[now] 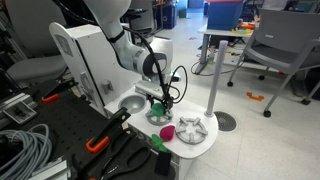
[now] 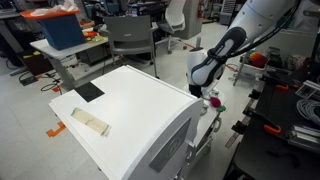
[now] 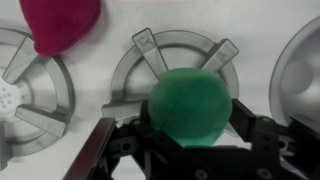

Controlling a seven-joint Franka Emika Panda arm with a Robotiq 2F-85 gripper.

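A rounded green object (image 3: 188, 108) sits over a grey burner (image 3: 150, 50) of the white toy stove. My gripper (image 1: 158, 103) is down at this object, its fingers (image 3: 103, 137) standing apart with one on each side of it. The wrist view does not settle whether they touch its sides. In exterior view 2 the arm largely hides the green object. A dark red object (image 1: 168, 133) lies between the two burners, towards the stove's front edge.
Beside the burner is a round grey basin (image 1: 131, 103); on the other side stands an empty burner (image 1: 191, 130). A white post (image 1: 217, 75) rises at the stove's edge. Dark tools and a black block (image 1: 162, 164) lie near the front.
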